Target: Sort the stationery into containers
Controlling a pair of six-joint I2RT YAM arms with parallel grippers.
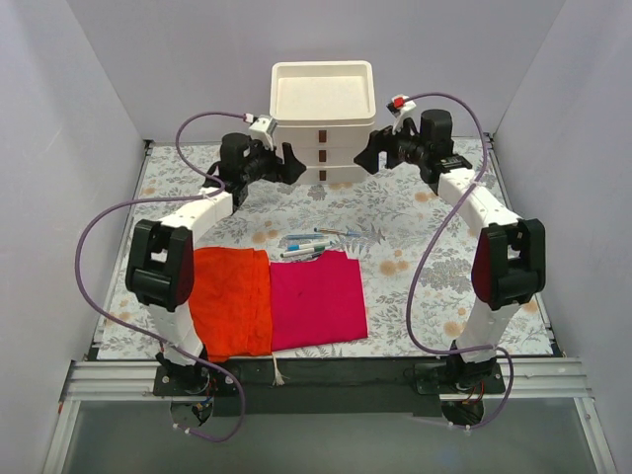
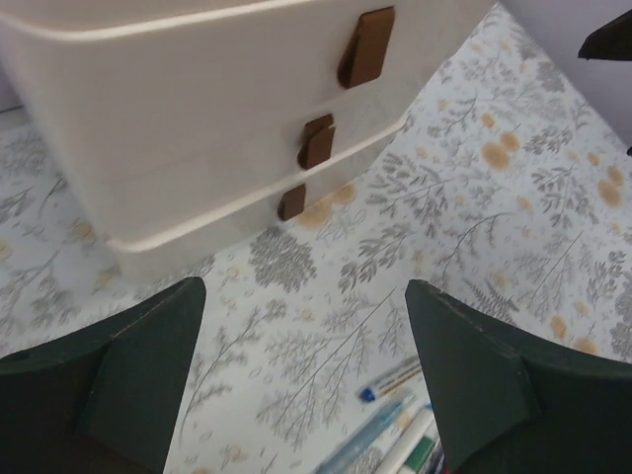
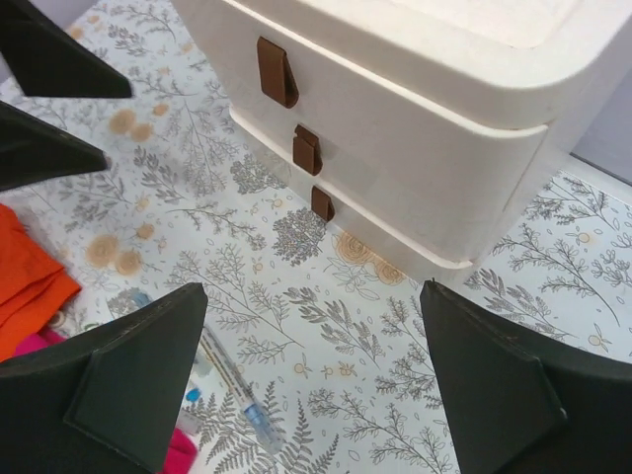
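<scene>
A stack of white containers with brown tabs stands at the back centre. Several pens lie on the table in front of it, among them a marker with a blue cap and a slim pen. My left gripper is open at the stack's front left, nothing between its fingers. On the other side, my right gripper also stands open and empty near the stack's front right corner. In the right wrist view a clear pen with a blue end lies below the fingers.
An orange cloth and a magenta pouch lie at the front left and centre. The right half of the patterned table is mostly clear.
</scene>
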